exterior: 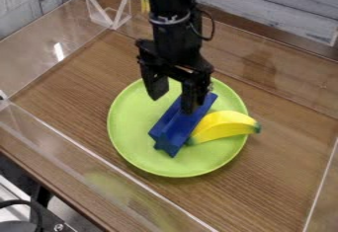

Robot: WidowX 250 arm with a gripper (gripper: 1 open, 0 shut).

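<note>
A green plate [138,137] lies on the wooden table, holding a blue block [173,133] and a yellow banana [227,125] to its right. My black gripper [173,90] hangs low over the upper part of the blue block, one finger over the block's upper end, the other over the plate to its left. Whether it touches the block is unclear.
A pale wall or tray edge borders the table at the back left, with a small yellow item behind the arm. The table around the plate is mostly clear. A black cable runs at the bottom left.
</note>
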